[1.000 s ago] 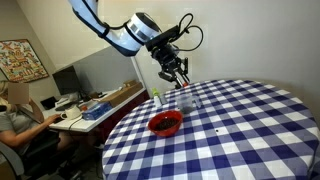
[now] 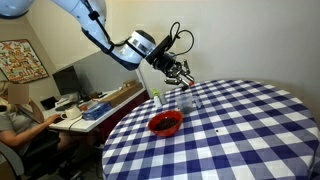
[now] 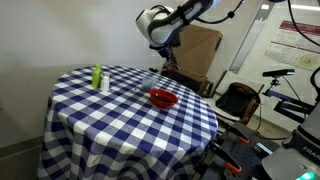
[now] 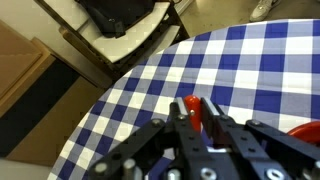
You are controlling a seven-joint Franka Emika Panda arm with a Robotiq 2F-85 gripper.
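My gripper is shut on a small red-orange object (image 4: 192,104) that shows between the fingertips in the wrist view. What the object is, and its full shape, cannot be made out. Exterior view 1 has the gripper (image 2: 186,82) above the far part of the checked table, over a clear container (image 2: 187,103). A red bowl (image 2: 166,116) with dark contents stands nearer the camera. Part of the bowl (image 4: 308,128) also shows at the right edge of the wrist view.
The blue-and-white checked tablecloth (image 2: 240,130) is mostly bare. A green bottle (image 3: 97,77) and a white bottle (image 3: 105,84) stand near the table's wall side. Beyond the table are a desk with a monitor (image 2: 67,80) and a seated person (image 2: 18,115).
The upper arm and wrist have come down and slightly to the left. The gripper stays shut above the clear container, and the bowl and container have not moved.
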